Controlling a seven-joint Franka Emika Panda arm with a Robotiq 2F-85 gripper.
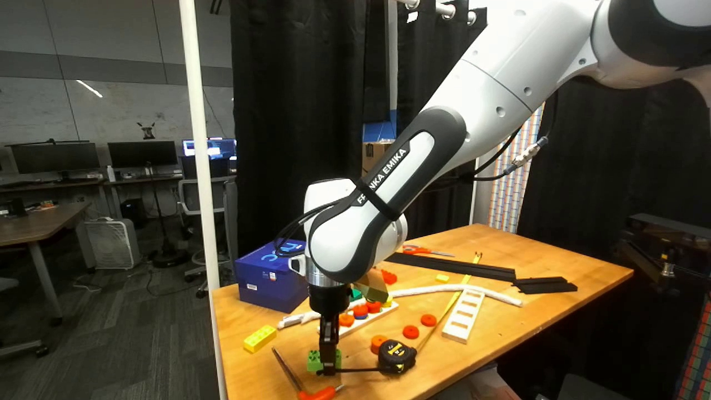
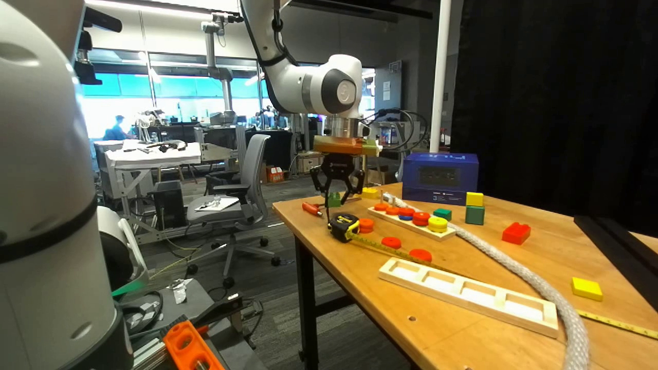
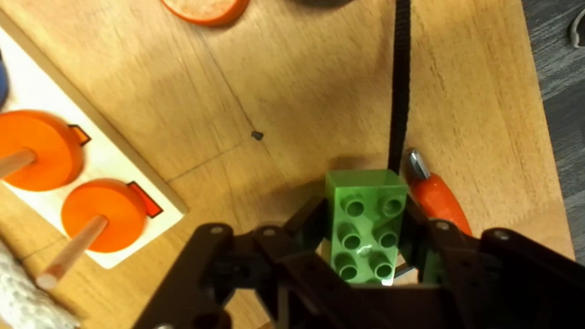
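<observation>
In the wrist view, a green studded block (image 3: 364,230) is held between the fingers of my gripper, one finger on each side. Exterior view 1 shows the same green block (image 1: 314,360) low over the front of the table, partly behind my gripper (image 1: 328,365). Whether its underside touches the wood I cannot tell. A black strap (image 3: 401,82) runs to the block's end in the wrist view. It leads from the black and yellow tape measure (image 1: 397,356). Exterior view 2 has the green block (image 2: 333,200) below my gripper.
An orange-handled screwdriver (image 1: 320,394) lies close beside the block. A yellow block (image 1: 260,338), a peg board with coloured discs (image 2: 432,231), a white rope (image 2: 524,271) and a blue box (image 1: 270,276) are nearby. The table edge (image 3: 540,115) is close.
</observation>
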